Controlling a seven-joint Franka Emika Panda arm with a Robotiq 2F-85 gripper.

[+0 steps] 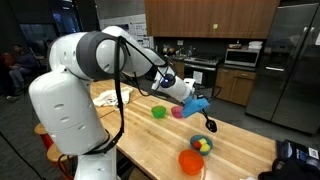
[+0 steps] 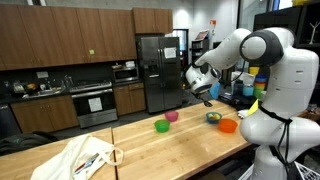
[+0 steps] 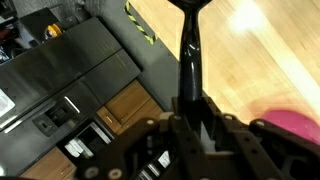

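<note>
My gripper is shut on the handle of a black spoon-like utensil [image 3: 190, 62], which runs away from the fingers and widens at the top edge of the wrist view. In exterior view 1 the utensil's dark head [image 1: 211, 125] hangs in the air below the blue-marked gripper [image 1: 199, 106]. Under it on the table stands a blue bowl [image 1: 207, 151] with red and yellow things inside. Exterior view 2 has the utensil head [image 2: 207, 103] above the blue bowl [image 2: 213, 121], apart from it.
An orange bowl [image 1: 191, 160] stands in front of the blue one. Pink [image 2: 171, 115] and green [image 2: 161, 126] bowls lie farther off, and a white cloth [image 2: 80, 156] covers one table end. Bare wood [image 2: 175, 146] lies between cloth and bowls.
</note>
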